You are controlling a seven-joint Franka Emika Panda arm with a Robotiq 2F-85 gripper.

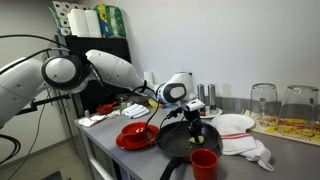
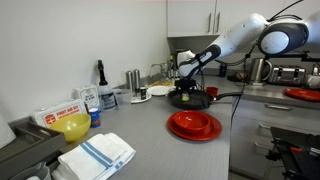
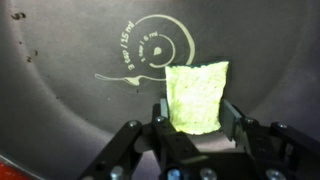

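Note:
A pale yellow-green sponge sits between the fingertips of my gripper, which is shut on it. It is held down inside a dark frying pan, over the bare base beside the printed spiral marks; whether it touches the base is hard to tell. Exterior view 1 has the gripper low over the right part of the pan, whose handle points toward the front. From the other side, the gripper appears above the pan, and the arm partly covers the sponge.
Red bowls stand left of the pan, and a red mug is close at its front right. A white plate and a cloth lie to the right. Glass jars line the back. Open counter extends beyond the bowls.

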